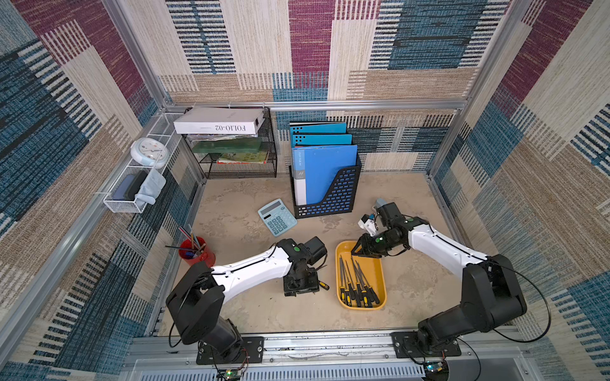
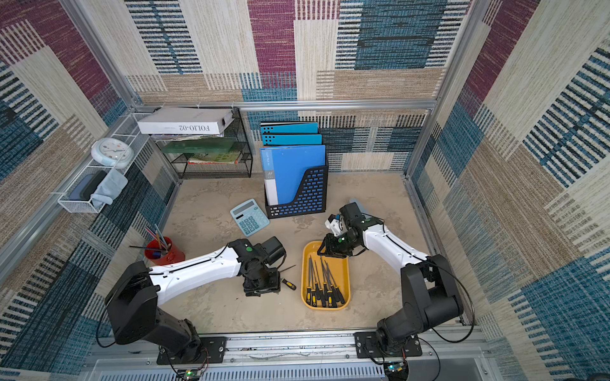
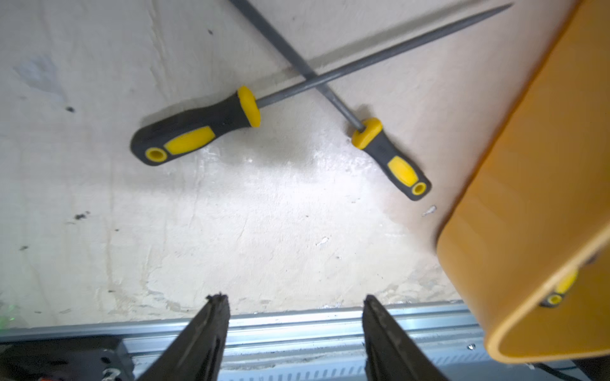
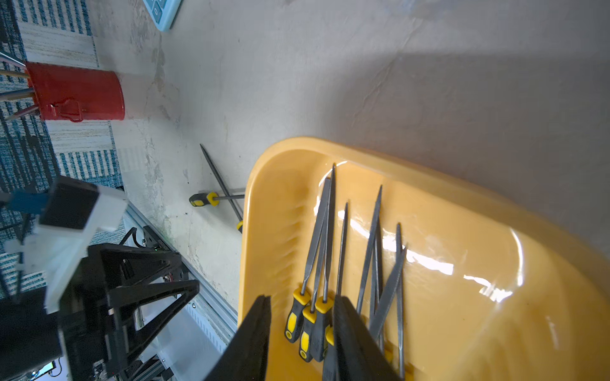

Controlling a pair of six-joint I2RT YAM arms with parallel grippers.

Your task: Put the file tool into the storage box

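Observation:
Two files with black and yellow handles lie crossed on the table in the left wrist view. One file's handle (image 3: 190, 134) points left, its shaft crossing over that of the other file, whose handle (image 3: 397, 163) points toward the storage box. My left gripper is open above the table, nothing between its fingers; both files lie ahead of its fingertips. The yellow storage box (image 1: 340, 279) holds several files (image 4: 317, 254) lying roughly side by side. Over the box's far end, my right gripper stands open with nothing visibly held.
Behind the work area stand a calculator (image 1: 277, 217) and a black file holder (image 1: 327, 208) with blue folders. A red pen cup (image 1: 202, 256) is at the left. Bare table lies around the crossed files, with the box wall close on their right.

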